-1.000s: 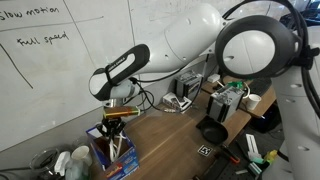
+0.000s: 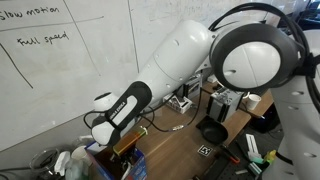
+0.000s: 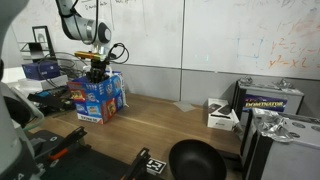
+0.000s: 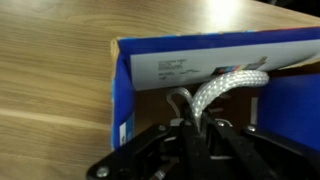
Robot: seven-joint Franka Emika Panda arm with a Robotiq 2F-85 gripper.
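Observation:
A white, speckled curved strip arches up from between the fingers of my gripper in the wrist view. The gripper is shut on it, just over the open top of a blue cardboard box. Part of the strip drops into the dark inside of the box, where its lower end is hidden. In exterior view 2 the red and blue box stands at the table's left, with the gripper at its top. Exterior view 1 shows the arm covering much of the box.
A black pan lies near the table's front. Silver toasters stand at the right, with a small white box to their left. A whiteboard closes off the back. The wooden table is mostly clear in the middle.
In exterior view 1 the wrist has come down and nearer the box. More of the box is now covered by the arm.

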